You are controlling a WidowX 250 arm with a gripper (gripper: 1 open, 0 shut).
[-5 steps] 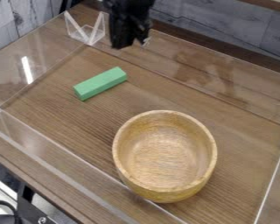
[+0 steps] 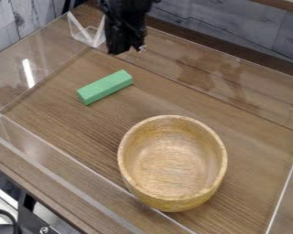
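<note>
My dark gripper point(image 2: 105, 46) hangs at the top middle, shut, with nothing visible between its fingers. Below it on the wooden surface lies a green rectangular block point(image 2: 105, 87), lying diagonally. A large pale round wooden bowl point(image 2: 172, 161) sits empty at the lower middle right.
The wooden surface point(image 2: 229, 87) is clear to the right and around the block. Raised edges run along the back and the left, with clear plastic-looking material at the upper left.
My gripper moved a little left. The block and bowl stay where they were.
</note>
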